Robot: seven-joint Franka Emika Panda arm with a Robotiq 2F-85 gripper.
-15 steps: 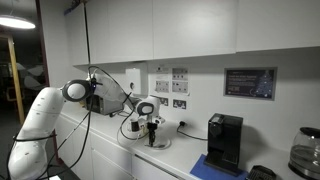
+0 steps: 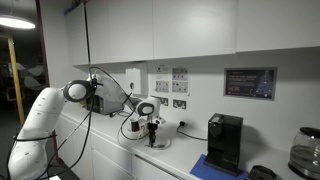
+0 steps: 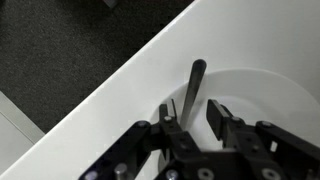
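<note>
In the wrist view a white plate (image 3: pixel 255 85) lies on the white counter. A slim utensil with a dark handle end (image 3: pixel 197 72) and a lighter shaft rests across the plate's rim, its dark end sticking out beyond the plate toward the counter's edge. My gripper is open above the plate, with the utensil's shaft running between its fingers. Whether either finger touches it, I cannot tell. The shaft's lower end is hidden by the gripper. From outside, the gripper (image 2: pixel 152 136) points down over the plate (image 2: pixel 160 143).
Right of the plate stand a black coffee machine (image 2: pixel 224 140) on a blue mat (image 2: pixel 218 169) and a glass jug (image 2: pixel 305 153). The counter's front edge drops to a dark floor (image 3: pixel 80 50) close by. Wall sockets (image 2: pixel 180 88) are behind the arm.
</note>
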